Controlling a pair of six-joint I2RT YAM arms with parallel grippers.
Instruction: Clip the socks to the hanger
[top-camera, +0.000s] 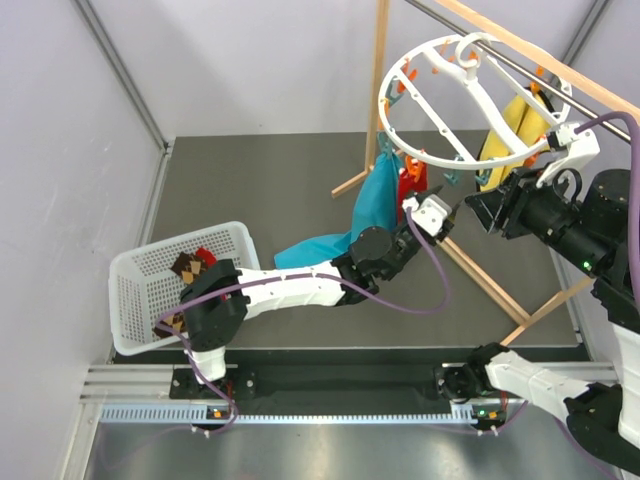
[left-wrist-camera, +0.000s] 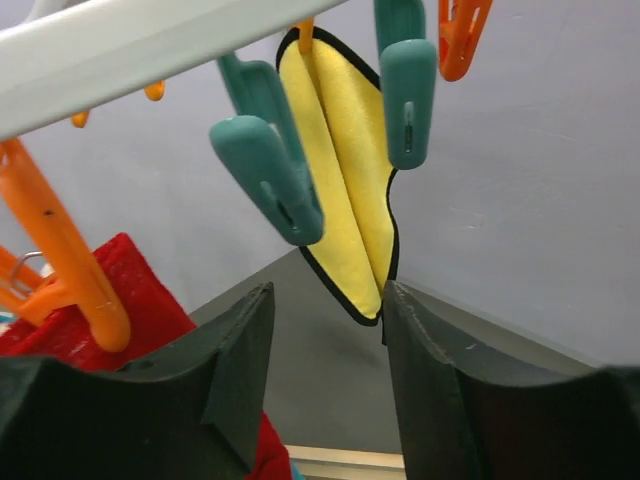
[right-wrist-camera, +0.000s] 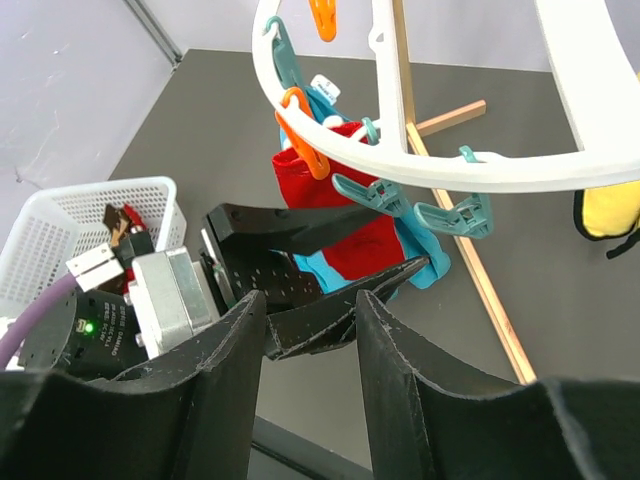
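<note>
The white round hanger (top-camera: 440, 158) with teal and orange clips hangs at upper right. Red (right-wrist-camera: 355, 240) and teal socks (top-camera: 310, 250) hang from it, and a yellow sock (left-wrist-camera: 340, 180) is farther back. My left gripper (top-camera: 435, 205) is just below the near rim by the red sock; in the left wrist view its fingers (left-wrist-camera: 230, 380) stand apart with the yellow sock's lower tip seen between, farther back. My right gripper (top-camera: 485, 205) is right of it, below the rim; its fingertips (right-wrist-camera: 310, 310) are apart, facing the left gripper and two teal clips (right-wrist-camera: 450, 215).
A white basket (top-camera: 130, 300) with socks sits at left. The wooden stand (top-camera: 480, 270) surrounds the hanger on the right. The grey floor (top-camera: 230, 180) between basket and hanger is mostly clear.
</note>
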